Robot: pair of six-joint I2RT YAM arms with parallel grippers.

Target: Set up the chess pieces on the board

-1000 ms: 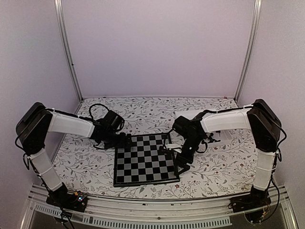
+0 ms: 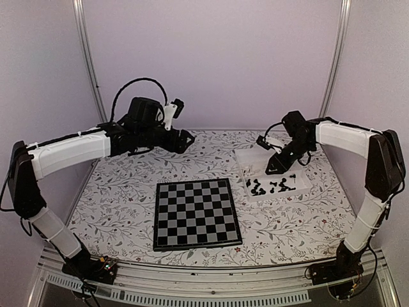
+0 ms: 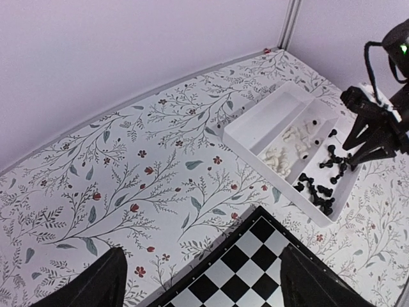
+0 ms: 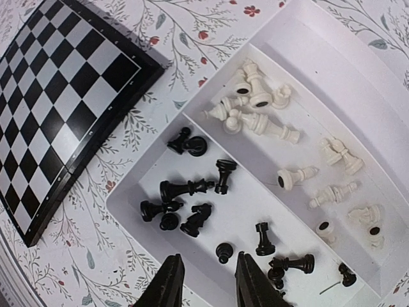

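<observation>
The empty checkered board [image 2: 195, 215] lies at the front middle of the table. A white tray [image 4: 137, 204] to its right holds white pieces [image 4: 262, 125] in one compartment and black pieces [image 4: 185, 188] in another, lying jumbled. My left gripper [image 2: 185, 142] hangs high above the table behind the board; in the left wrist view its fingers are spread, with nothing visible between them. My right gripper is over the black pieces' compartment, its two fingers apart and nothing clearly held between them.
The patterned tabletop [image 2: 115, 204] is clear left of the board and behind it. The tray has an empty compartment at the back [image 3: 259, 112]. Walls stand at the back and sides.
Both arms have lifted from around the board. My left gripper rose up and back; my right gripper moved right and back to over the tray.
</observation>
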